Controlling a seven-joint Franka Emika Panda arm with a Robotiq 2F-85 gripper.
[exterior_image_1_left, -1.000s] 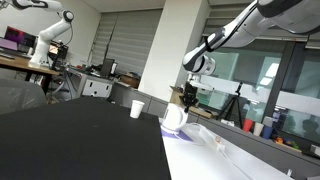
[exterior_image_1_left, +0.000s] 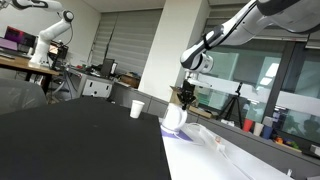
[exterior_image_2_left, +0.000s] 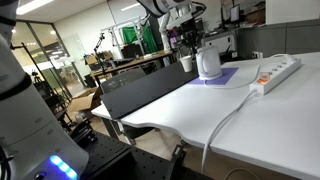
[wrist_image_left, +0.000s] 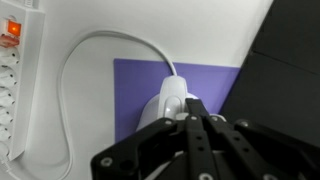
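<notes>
A white kettle (exterior_image_1_left: 174, 117) stands upright on a purple mat (exterior_image_1_left: 178, 133) near the table's far end. My gripper (exterior_image_1_left: 187, 104) is just above and beside its top. In the wrist view the gripper points down over the mat, fingers together and nothing visible between them. A rounded white part of the kettle (wrist_image_left: 173, 94) shows by the fingertips, with the rest largely hidden under the gripper. Whether the fingers touch the kettle cannot be made out. Exterior view 2 shows the kettle (exterior_image_2_left: 209, 63) upright too.
A white cup (exterior_image_1_left: 137, 108) stands on the dark tabletop (exterior_image_1_left: 85, 140), apart from the kettle. A white power strip (exterior_image_2_left: 275, 74) lies on the light table with its cable (exterior_image_2_left: 216, 112) looping across. Open white surface (exterior_image_2_left: 180, 105) spreads in front of the mat.
My arm's upper link has shifted slightly in the view, while the gripper stays by the kettle's top. The kettle and cup look unmoved.
</notes>
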